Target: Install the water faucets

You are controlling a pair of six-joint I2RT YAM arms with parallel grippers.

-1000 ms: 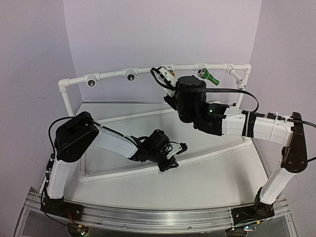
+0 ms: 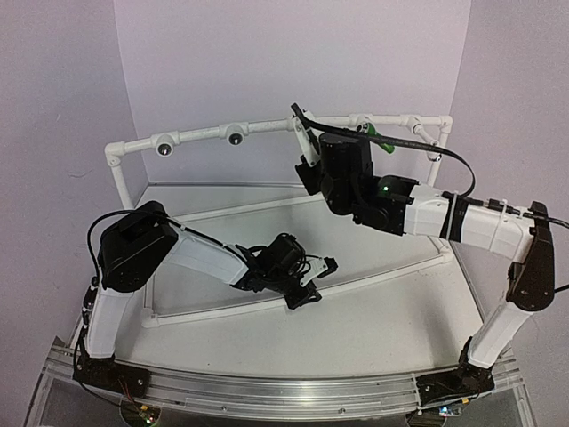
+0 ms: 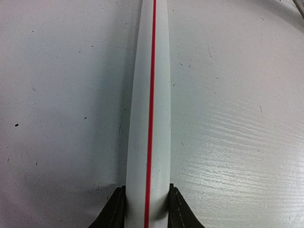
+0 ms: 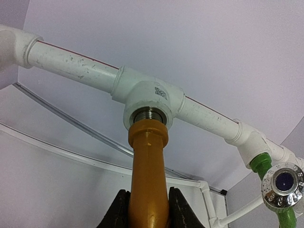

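My right gripper is shut on an orange faucet (image 4: 148, 180), whose threaded end meets the socket of a white tee fitting (image 4: 147, 90) on the upper rail; how deep it sits is hard to tell. In the top view the right arm largely hides it. My left gripper is shut on the lower white pipe (image 3: 142, 118) with a red stripe. A green faucet (image 4: 286, 217) with a chrome head (image 4: 282, 186) is fitted in the tee to the right.
The upper rail (image 2: 196, 134) has open sockets (image 2: 164, 148) (image 2: 235, 136) left of my right arm. A white fitting hangs at the rail's right end. Pale walls surround the frame; the board's front is mostly clear.
My right gripper and wrist have shifted slightly right and upward in the top view, covering more of the green faucet. The left arm has not moved.
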